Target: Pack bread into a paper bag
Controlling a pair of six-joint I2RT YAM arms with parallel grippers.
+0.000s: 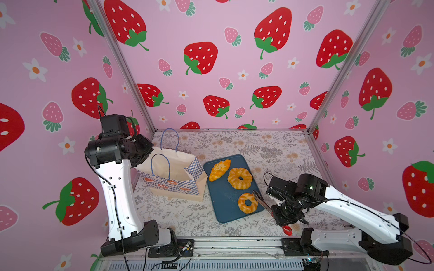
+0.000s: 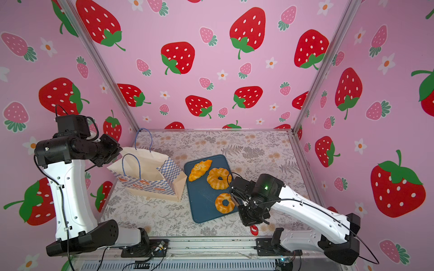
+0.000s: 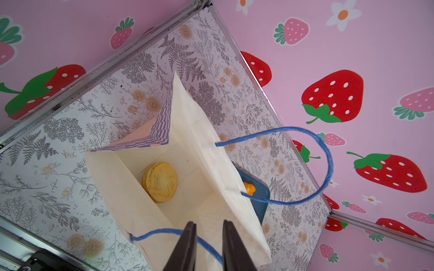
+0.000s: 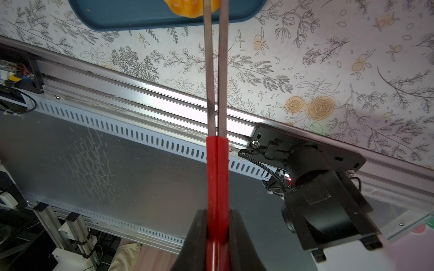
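Observation:
The paper bag (image 1: pixel 180 192) stands on the left of the table, its mouth wide open. A round yellow bread (image 3: pixel 160 182) lies inside. Over the bag's near-left side my left gripper is open, with one blue handle (image 3: pixel 153 232) crossing at its fingers; whether the handle lies between or below them cannot be told. On the blue tray (image 1: pixel 224 205) rest a long bread (image 1: pixel 219 170), a larger ring bread (image 1: pixel 240 178) and a smaller ring bread (image 1: pixel 247 203). My right gripper is shut on red-handled tongs (image 4: pixel 218 171), their tips close to the smaller ring.
The tray sits just right of the bag. Clear table (image 1: pixel 271 153) lies behind and to the right of the tray. A metal rail (image 1: pixel 226 241) runs along the front edge, and patterned walls close off the back and sides.

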